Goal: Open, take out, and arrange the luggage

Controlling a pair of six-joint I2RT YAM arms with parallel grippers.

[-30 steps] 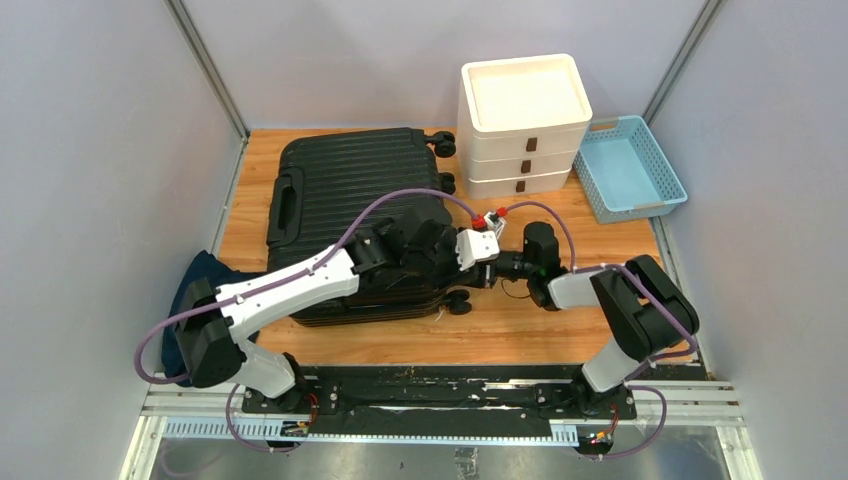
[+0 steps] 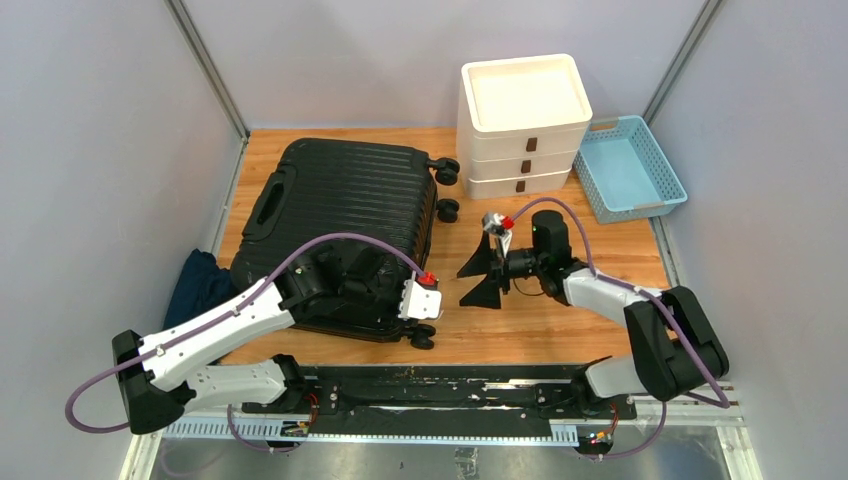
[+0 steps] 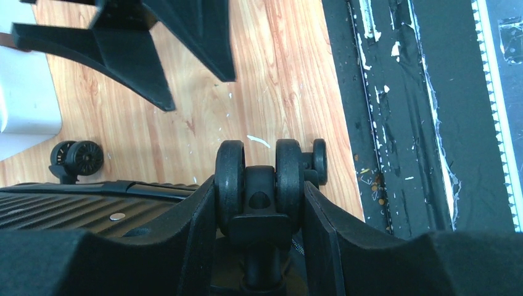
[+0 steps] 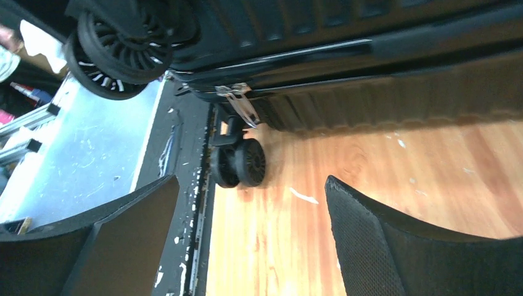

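Observation:
A black ribbed suitcase (image 2: 340, 200) lies on the wooden floor at left in the top view, wheels pointing right. My left gripper is shut on one of its double wheels, at the near right corner. My right gripper stands open to the right of the suitcase, empty; in the right wrist view the suitcase's edge, a zipper pull (image 4: 237, 92) and wheels (image 4: 250, 161) hang above and beyond its fingers.
A white drawer unit (image 2: 522, 110) stands at the back, a blue basket (image 2: 630, 205) right of it. Dark blue cloth (image 2: 200, 285) lies at the left. Bare floor is around my right gripper.
My left gripper and the suitcase's near end have moved left and toward the front. My right gripper has backed away from the suitcase to the right.

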